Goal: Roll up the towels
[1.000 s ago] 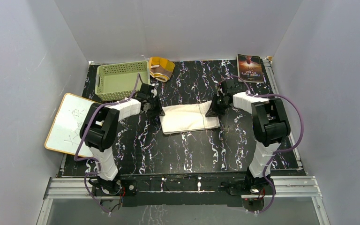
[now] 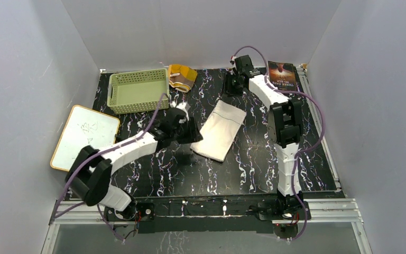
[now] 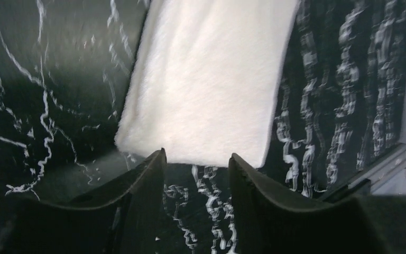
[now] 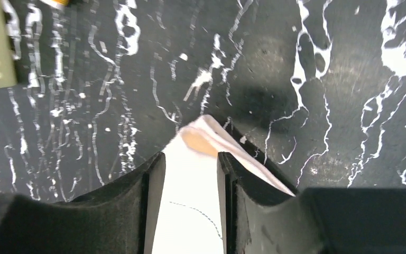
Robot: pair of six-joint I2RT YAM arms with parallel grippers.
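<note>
A white folded towel (image 2: 219, 129) lies diagonally on the black marbled table, from lower left to upper right. My left gripper (image 2: 190, 135) is over its lower-left end; in the left wrist view its fingers (image 3: 145, 185) stand apart below the towel's edge (image 3: 201, 132), nothing between them. My right gripper (image 2: 227, 84) is just beyond the towel's upper end; in the right wrist view its open fingers (image 4: 150, 196) frame a folded corner (image 4: 201, 137), without visibly gripping it.
A green basket (image 2: 137, 106) and a yellow-brown cloth (image 2: 182, 74) sit at the back left, a whiteboard (image 2: 84, 137) at the left, and a book (image 2: 280, 74) at the back right. The table's front is clear.
The towel has turned from horizontal to diagonal. My left gripper moved toward the front, my right toward the back; both now appear free of the towel.
</note>
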